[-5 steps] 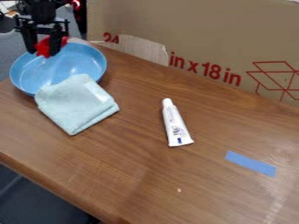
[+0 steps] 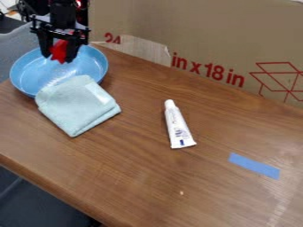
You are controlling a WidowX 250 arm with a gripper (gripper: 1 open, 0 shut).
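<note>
My gripper is at the top left, over the back of the blue bowl, shut on a red object that is partly hidden by the fingers. A folded pale cloth lies at the bowl's front edge. A white tube lies on the wooden table to the right.
A cardboard box stands along the back of the table. A strip of blue tape is stuck at the right. The front of the table is clear. The table's left edge borders a dark gap at the lower left.
My gripper has moved down and to the right with the red object, from the bowl's back left to over the bowl's middle back.
</note>
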